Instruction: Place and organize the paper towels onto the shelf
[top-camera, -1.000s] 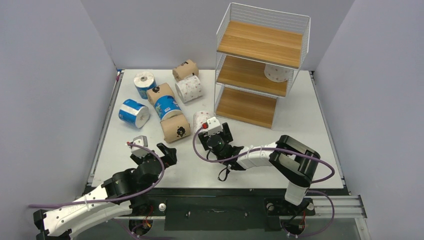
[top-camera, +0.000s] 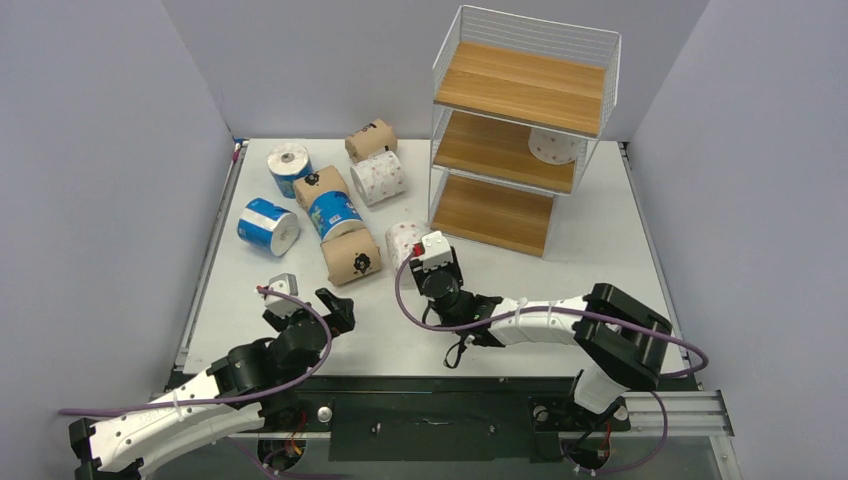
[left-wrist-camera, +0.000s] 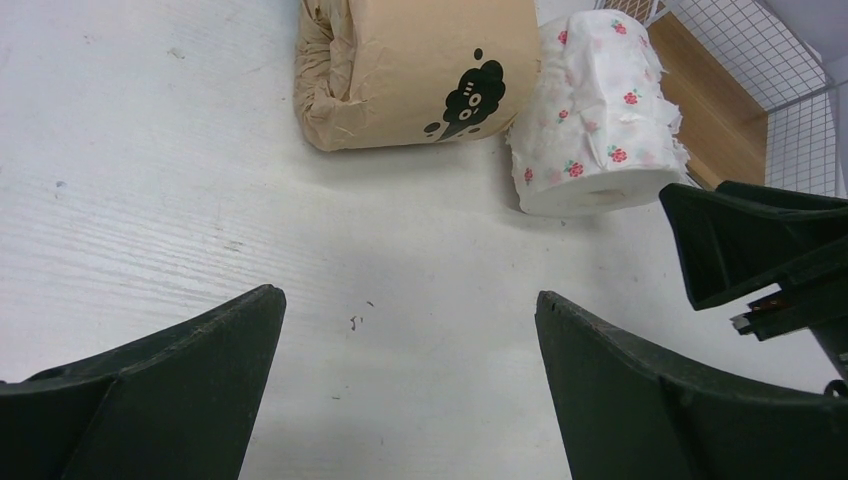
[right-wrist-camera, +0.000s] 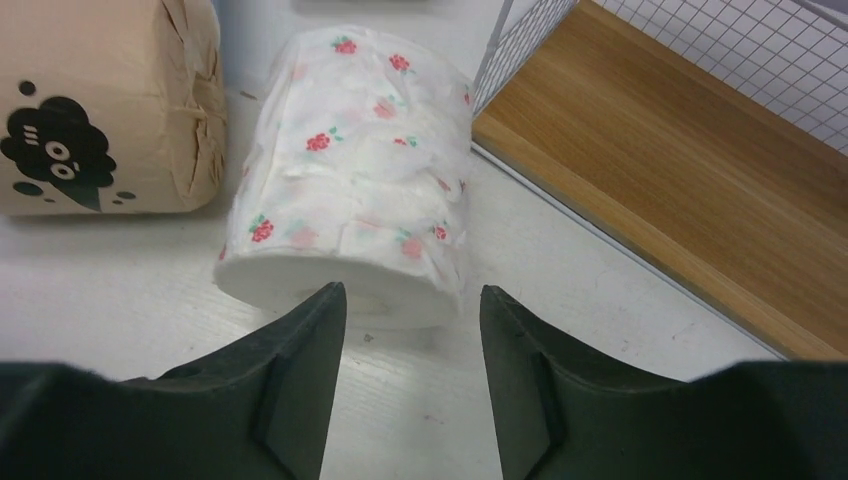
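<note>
A white floral paper roll (right-wrist-camera: 350, 160) lies on the table just left of the shelf's lowest board, its flat end towards my right gripper. That gripper is partly open and holds nothing; its fingers are in front of the roll's near end. My left gripper stands wide open over bare table, at the lower left in the top view. Another floral roll (top-camera: 379, 178) lies farther back, and a third floral roll (top-camera: 555, 146) is on the right of the middle shelf board (top-camera: 480, 148).
Several brown rolls and blue-wrapped rolls lie at the left, among them a brown roll (top-camera: 352, 257) beside the near floral one and a blue roll (top-camera: 269, 227) at the edge. The top board (top-camera: 525, 80) and bottom board (top-camera: 490, 212) look empty. White table is free at the front.
My right arm has shifted a little to the right; its fingers narrowed and now look slightly narrower than a moment ago. The rolls and the left arm are practically unmoved.
</note>
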